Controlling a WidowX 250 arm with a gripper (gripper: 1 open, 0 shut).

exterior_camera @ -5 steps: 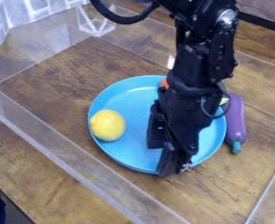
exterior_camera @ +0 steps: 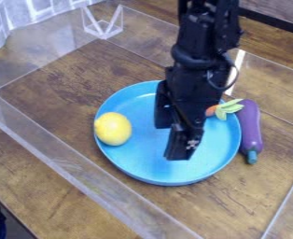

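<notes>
My black gripper (exterior_camera: pixel 176 140) is open over the middle of a blue plate (exterior_camera: pixel 149 162), its fingers pointing down. A yellow round object (exterior_camera: pixel 112 129) rests on the plate's left side. An orange carrot with green leaves (exterior_camera: pixel 224 109) is at the plate's back right, partly behind my gripper. A purple eggplant (exterior_camera: pixel 249 132) lies just right of the plate.
The wooden table (exterior_camera: pixel 56 84) has bare room to the left and front. Clear plastic walls (exterior_camera: pixel 62 168) run along the left and front left. A dark wooden surface spans the back.
My gripper has moved up and back, away from the plate's front right, uncovering more of the plate. The objects on and beside the plate look unmoved.
</notes>
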